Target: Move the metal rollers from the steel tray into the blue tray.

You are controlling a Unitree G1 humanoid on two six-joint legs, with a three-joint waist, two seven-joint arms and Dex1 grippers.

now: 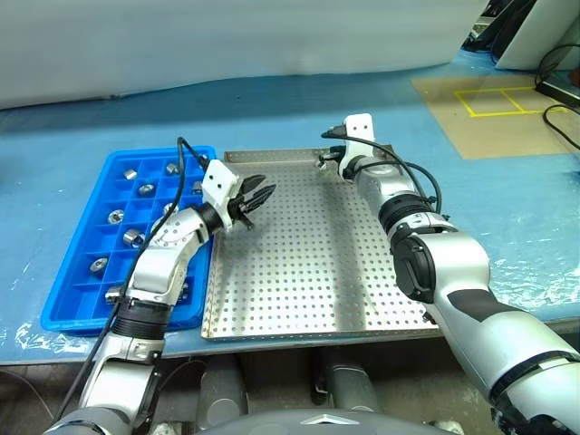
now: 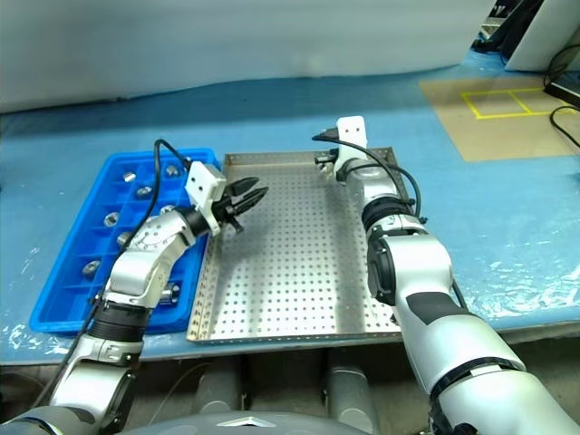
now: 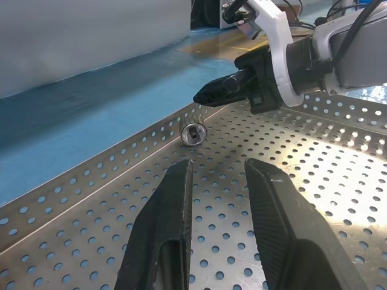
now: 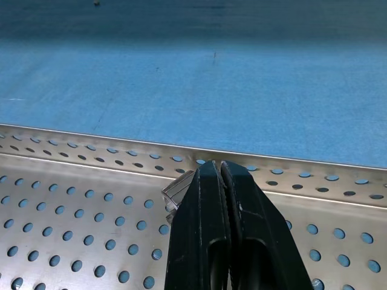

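Observation:
One metal roller (image 3: 193, 133) lies in the steel tray (image 1: 299, 308) against its far wall, seen in the left wrist view. In the right wrist view that roller (image 4: 176, 191) peeks out at the left of my right gripper, partly hidden behind it. The right gripper's fingers are together with nothing between them, above the tray floor near the far wall. My left gripper stands open and empty over the left part of the tray. To the left, the blue tray (image 1: 68, 304) holds several rollers in its compartments, some of it covered by the left arm.
The steel tray's floor is bare across its middle and front. Its raised perforated wall (image 4: 72, 148) runs close beyond the right gripper. A yellow-marked brown board (image 1: 498, 113) lies at the back right, clear of both trays.

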